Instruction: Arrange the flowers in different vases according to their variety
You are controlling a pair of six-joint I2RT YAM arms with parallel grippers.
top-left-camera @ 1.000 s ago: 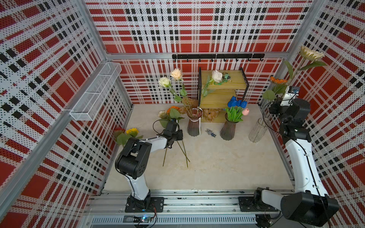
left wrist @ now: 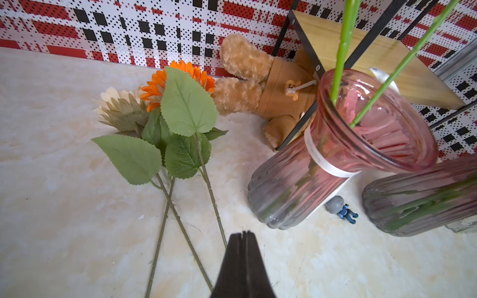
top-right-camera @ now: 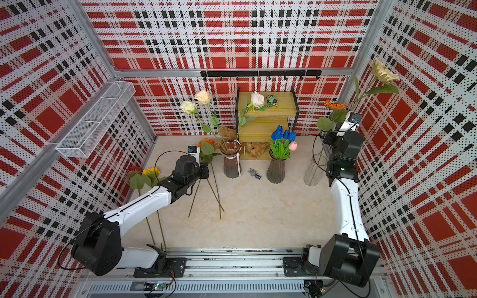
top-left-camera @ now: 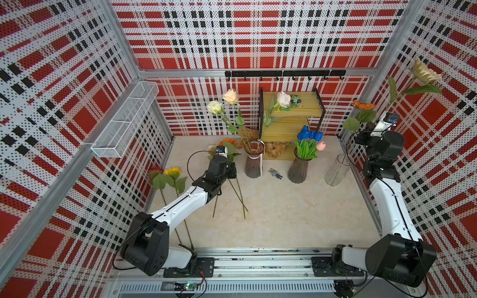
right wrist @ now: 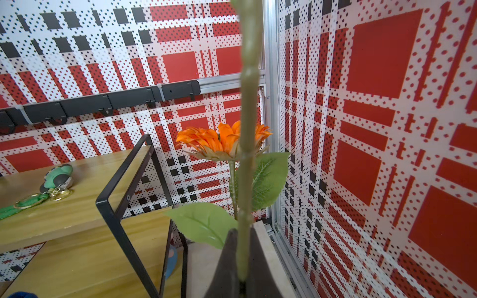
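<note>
In the left wrist view my left gripper is shut with nothing between its fingers. Below and left of its tips, on the tabletop, lie an orange flower (left wrist: pixel 158 85) and a cream flower (left wrist: pixel 121 111) with crossing stems. The nearest orange flower stem (left wrist: pixel 212 201) runs outside the fingers and passes out of sight behind them. My right gripper is shut on the stem of a tall cream sunflower (top-left-camera: pixel 425 72), held upright. Just beyond it, an orange flower (right wrist: pixel 213 141) stands in the clear vase (top-left-camera: pixel 337 171). White roses (top-left-camera: pixel 222 101) fill the pink vase (left wrist: pixel 298 176).
Blue tulips and a pink one stand in a grey vase (top-left-camera: pixel 297 171). Red and yellow flowers (top-left-camera: pixel 172 171) lie at the left. A small figurine (left wrist: pixel 340 208), a teddy bear (left wrist: pixel 283 89) and a wooden shelf (top-left-camera: pixel 298 105) are behind or between. The front middle is bare.
The left gripper has risen, leaving the orange flower stem on the table. The right gripper has shifted right and toward the back with its cream sunflower.
</note>
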